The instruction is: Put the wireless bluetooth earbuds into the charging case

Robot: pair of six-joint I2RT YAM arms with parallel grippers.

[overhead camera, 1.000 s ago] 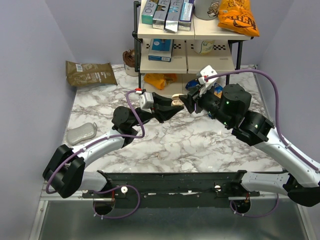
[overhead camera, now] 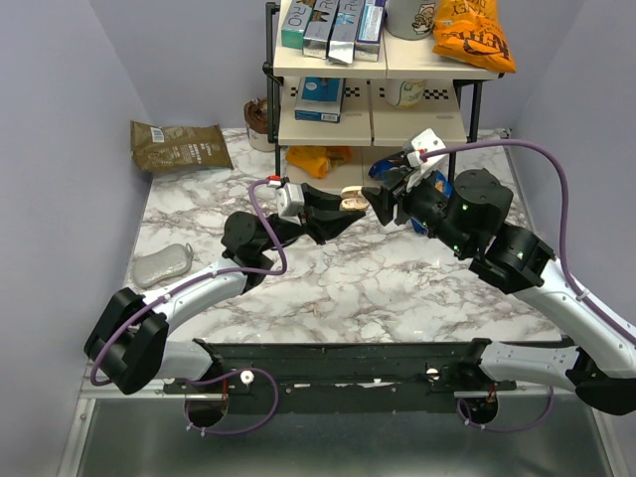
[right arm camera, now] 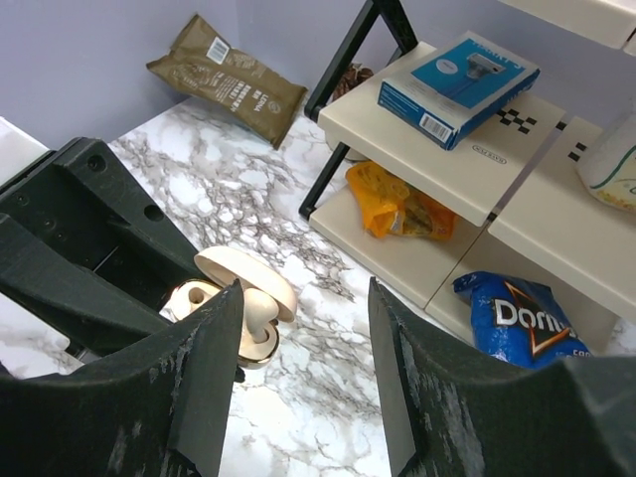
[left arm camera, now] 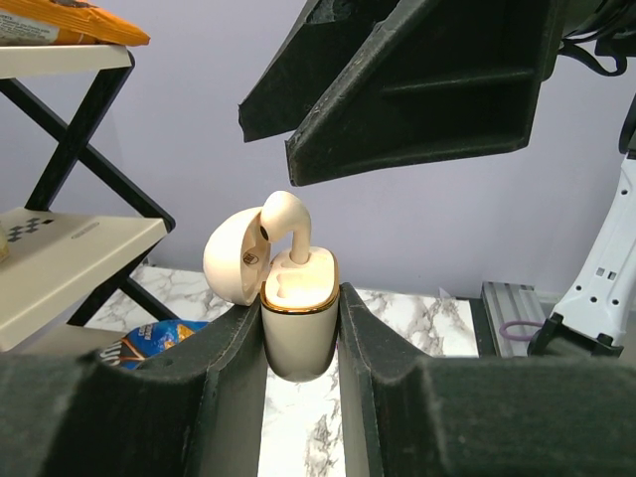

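Observation:
My left gripper (overhead camera: pixel 348 211) is shut on the cream charging case (left arm camera: pixel 300 338), holding it upright with its lid (left arm camera: pixel 229 256) flipped open. A cream earbud stands in the case, stem down, seen also in the right wrist view (right arm camera: pixel 260 306); whether it is fully seated I cannot tell. My right gripper stands open just beside the case, its fingers apart with nothing between them; in the left wrist view it hangs above the case.
Behind the grippers is a shelf rack (right arm camera: pixel 348 229) with boxes and snack bags, including a blue Doritos bag (right arm camera: pixel 517 323). A brown bag (overhead camera: pixel 179 147) and grey pouch (overhead camera: pixel 162 264) lie on the left of the marble table, whose front middle is clear.
My right arm has shifted slightly right, away from the case, since the earlier top views. The left arm and case have not visibly moved.

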